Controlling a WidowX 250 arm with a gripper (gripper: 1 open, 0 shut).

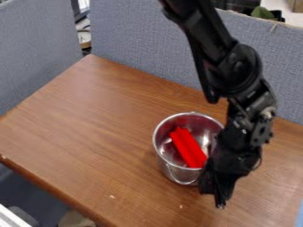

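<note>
A steel pot (166,142) with a wire handle stands on the wooden table, holding a red elongated object (187,147). My black gripper (221,197) is low at the pot's right front side, pointing down near the tabletop and partly covering the pot's rim. It looks shut, and I see nothing held between its fingers.
The wooden table (83,124) is clear to the left of the pot. Grey padded panels (142,40) border it at the back and left. The front edge runs along the lower left.
</note>
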